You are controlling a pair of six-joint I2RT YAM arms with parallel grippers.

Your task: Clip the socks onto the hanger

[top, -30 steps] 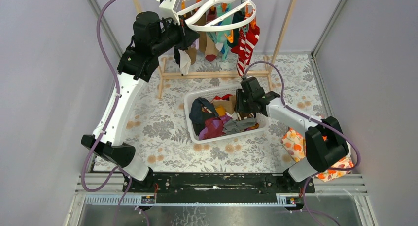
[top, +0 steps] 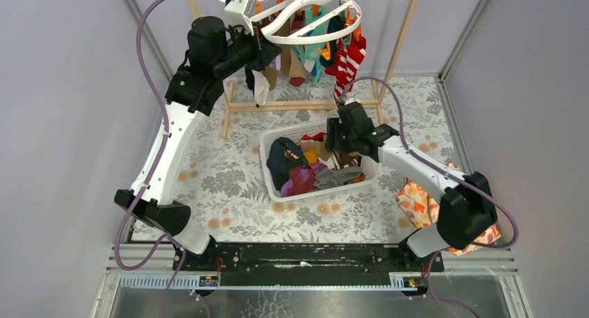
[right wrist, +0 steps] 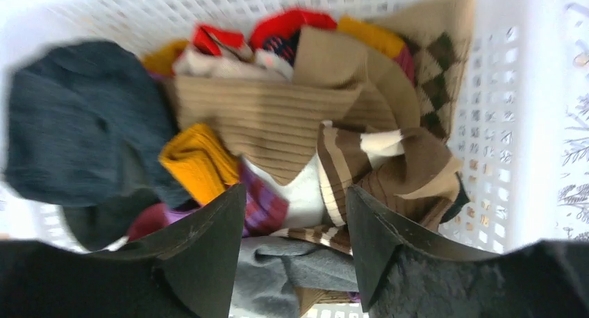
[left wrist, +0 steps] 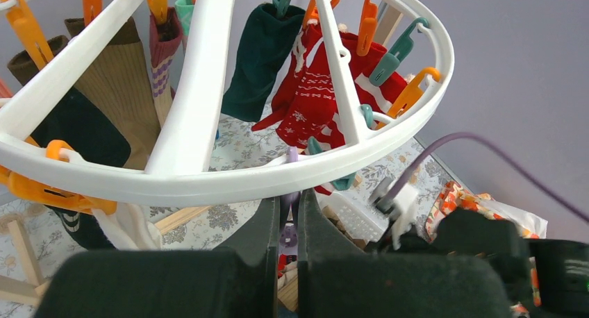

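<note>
My left gripper is shut on a lavender clip (left wrist: 285,211) at the near rim of the white round hanger (left wrist: 378,150). Several socks hang from its orange and green clips, among them a red patterned sock (left wrist: 314,99) and a dark green sock (left wrist: 257,61). Over the white basket (top: 267,166), my right gripper points down, open and empty. Below its fingers lie a brown-and-white striped sock (right wrist: 340,165), a grey sock (right wrist: 305,262) and a ribbed tan sock (right wrist: 278,116). How far above the socks the fingertips are, I cannot tell.
A wooden frame (top: 299,105) carries the hanger behind the basket. An orange-and-white patterned cloth (top: 417,203) lies at the right, partly under the right arm. The patterned floor (top: 208,207) left of the basket is clear.
My right gripper reached for the brown-and-white striped sock in the basket, but its fingers closed without catching it and are open again. The right gripper has shifted slightly over the basket's right part, and its arm has swung a little. The left arm has kept still.
</note>
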